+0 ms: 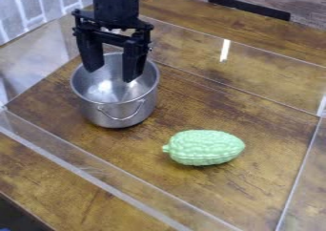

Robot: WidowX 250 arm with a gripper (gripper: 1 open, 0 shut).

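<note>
My black gripper [112, 52] is raised over the back part of a steel pot [117, 101], open, its two fingers hanging above the pot's rim; nothing shows between them. The pot stands on the wooden table at the left of centre, a wire handle hanging on its front side. A pale green bumpy gourd, like a bitter melon [204, 147], lies on the table to the front right of the pot.
The wooden table [242, 82] is mostly clear at the right and in front. A short white glint of light shows at the back. Clear panels or edges run along the left and right sides.
</note>
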